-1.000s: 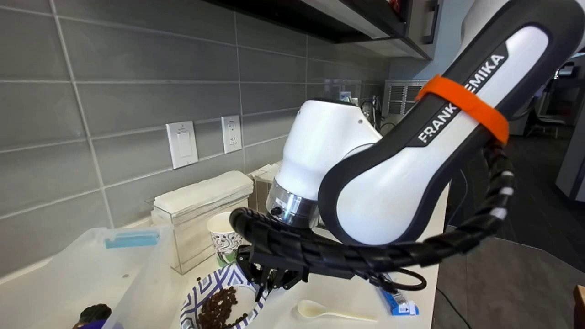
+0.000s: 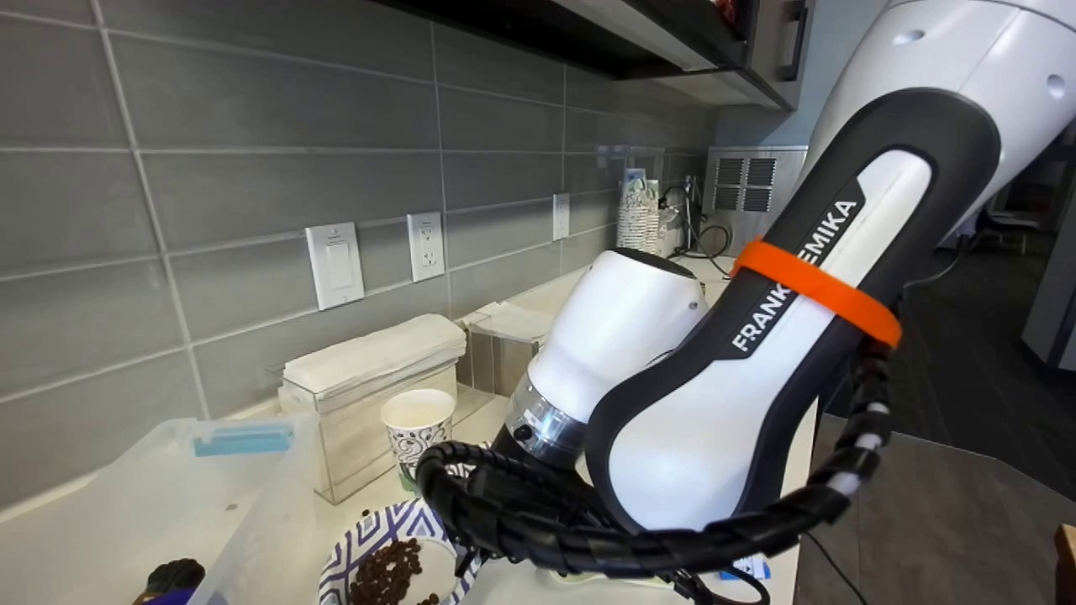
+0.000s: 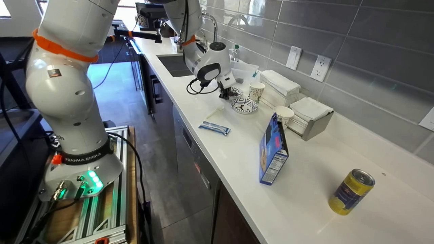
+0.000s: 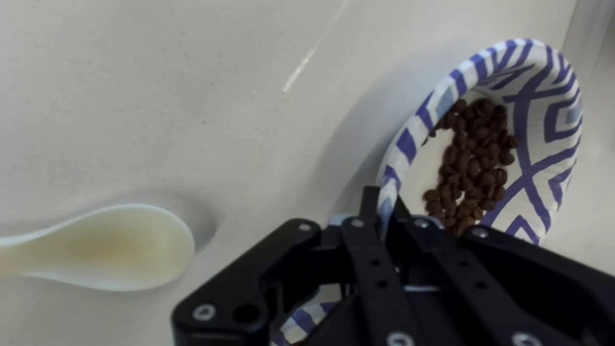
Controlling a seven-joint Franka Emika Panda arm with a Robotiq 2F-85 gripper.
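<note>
My gripper is shut on the near rim of a paper bowl (image 4: 533, 118) with a blue-and-white zigzag pattern. One finger is outside the rim and the other inside. Brown coffee beans (image 4: 475, 161) are heaped in this bowl, which also appears at the bottom of exterior view 1, partly hidden by the arm's cable. Part of a second patterned rim (image 4: 304, 320) shows under the gripper in the wrist view. A pale spoon (image 4: 124, 248) lies on the counter, apart from the gripper. In exterior view 2, the gripper (image 3: 224, 94) is low beside the patterned bowls (image 3: 244, 106).
Paper cups (image 3: 256, 90) and napkin holders (image 3: 280, 87) line the wall side. A translucent bin (image 2: 217, 504) stands beside the bean bowl. A blue packet (image 3: 214, 127), a blue box (image 3: 273, 150) and a yellow can (image 3: 351, 192) stand or lie along the counter, with free room between.
The arm has come lower in exterior view 1, and its cable now covers the spoon and part of the bowl.
</note>
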